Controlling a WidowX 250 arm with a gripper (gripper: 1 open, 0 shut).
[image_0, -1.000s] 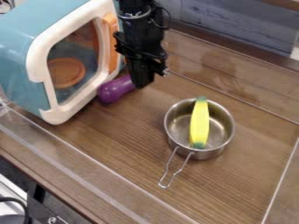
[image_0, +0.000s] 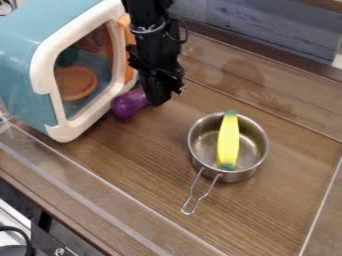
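My black gripper (image_0: 158, 88) is low beside the right side of a teal-and-white toy oven (image_0: 54, 100), at the near end of a purple object (image_0: 130, 104), likely an eggplant, that lies on the wood counter against the oven. Whether its fingers hold anything is hard to tell. A steel pot (image_0: 251, 150) with a wire handle stands to the right, holding a yellow banana-like item (image_0: 227, 141).
An orange round piece (image_0: 74, 80) is inside the oven. A grey wooden wall (image_0: 247, 25) runs along the back. The counter (image_0: 174, 170) is clear in front and at the back right.
My gripper has shifted slightly left and down toward the oven and the purple object over the last second. The pot and banana are unmoved.
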